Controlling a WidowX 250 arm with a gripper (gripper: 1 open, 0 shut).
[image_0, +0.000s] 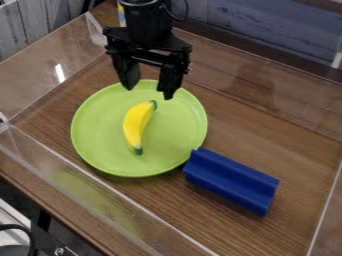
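Observation:
A yellow banana (138, 126) lies on a green plate (100, 140) near the middle of the camera view. Above the plate's far side hangs my black gripper (148, 78), its two fingers spread wide apart with nothing visible between them. The gripper is apart from the banana, beyond its upper end.
A blue block (230, 180) lies right of the plate, toward the front. The wooden surface (261, 110) is clear at the right and back right. Walls edge the area at left and back, and a dark cable shows at the bottom-left corner.

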